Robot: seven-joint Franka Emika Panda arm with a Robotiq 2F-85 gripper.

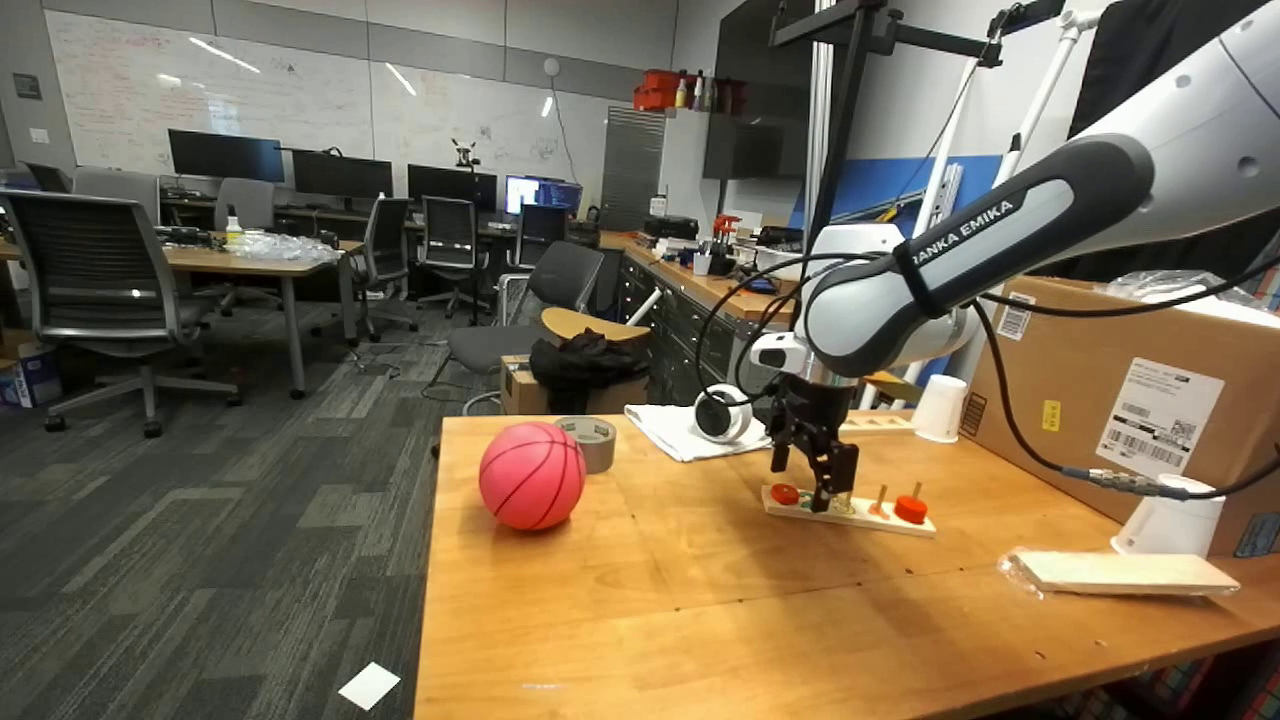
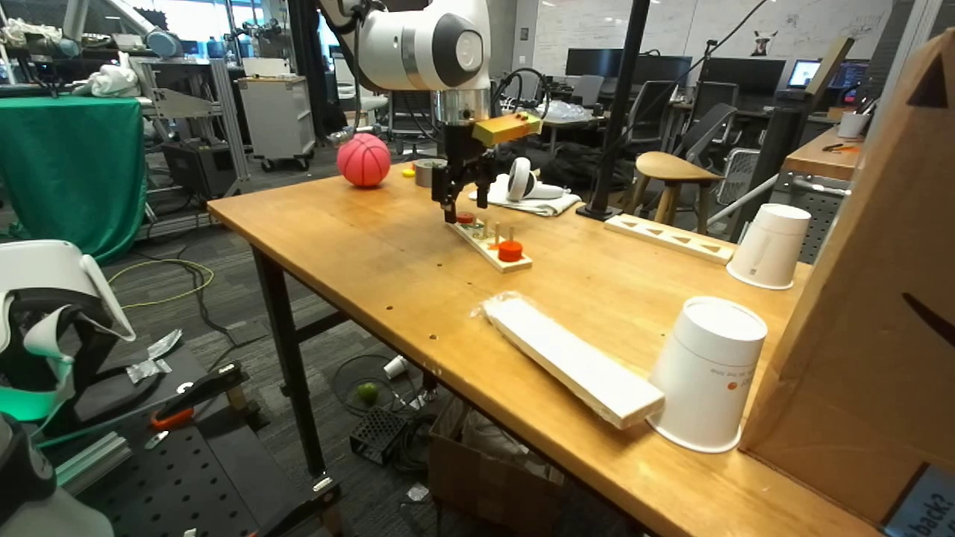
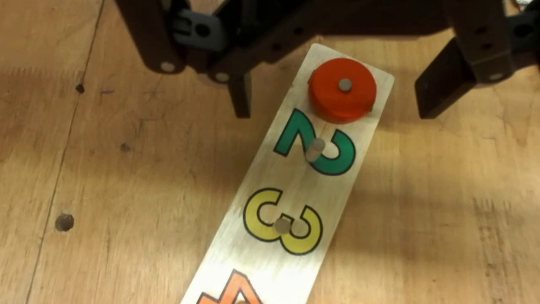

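Observation:
A narrow wooden peg board [image 1: 828,510] lies on the table, with painted numbers beside its pegs. In the wrist view a red ring [image 3: 336,99] sits around the end peg, beyond the green number 2 [image 3: 339,157] and the yellow 3 [image 3: 298,238]. Both of those pegs are bare. Another red piece [image 2: 510,251] is on the board's opposite end. My gripper is open, its fingers spread on either side of the ring with gaps between them and it. From outside, the gripper [image 1: 801,482] hangs just above that end of the board.
A pink ball [image 1: 531,476] and a tape roll [image 1: 590,444] stand on the left. Behind are a white cloth [image 1: 690,438] and a white round device [image 1: 722,414]. Wrapped wood [image 2: 568,358], white cups [image 2: 712,376] and a large box [image 1: 1116,414] occupy the right. The front table is clear.

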